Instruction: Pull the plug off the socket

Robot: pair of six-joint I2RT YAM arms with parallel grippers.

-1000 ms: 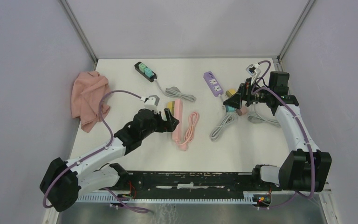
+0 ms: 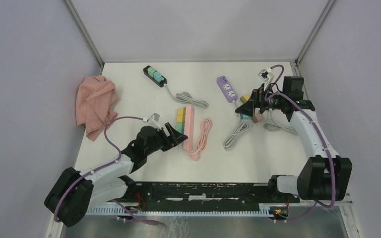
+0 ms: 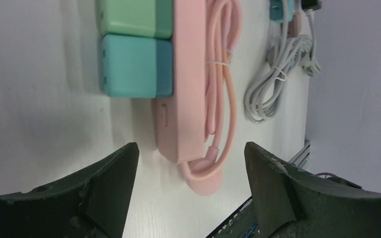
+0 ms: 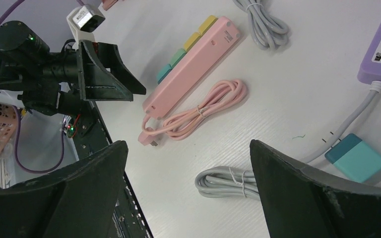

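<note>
A pink power strip (image 2: 189,124) lies near the middle of the table, with yellow, green and blue plugs seated along its left side. In the left wrist view the blue plug (image 3: 135,66) and a green plug (image 3: 135,18) stick out of the strip (image 3: 191,84). My left gripper has its fingers spread, nothing between them, just short of the strip's near end and the blue plug. On the right, my right gripper stands open and empty above the table, over a grey cord bundle (image 4: 228,182). A loose blue plug (image 4: 357,157) lies right of it.
A purple strip (image 2: 226,89) with bare sockets lies at back centre. A black strip (image 2: 155,76) holding plugs is at back left. Pink cord (image 2: 203,135) is coiled beside the pink strip. A pink cloth (image 2: 96,104) lies at the left edge.
My left gripper has moved a little left and nearer the front, by the blue plug. The right arm shifted slightly. The strips and plugs stay put.
</note>
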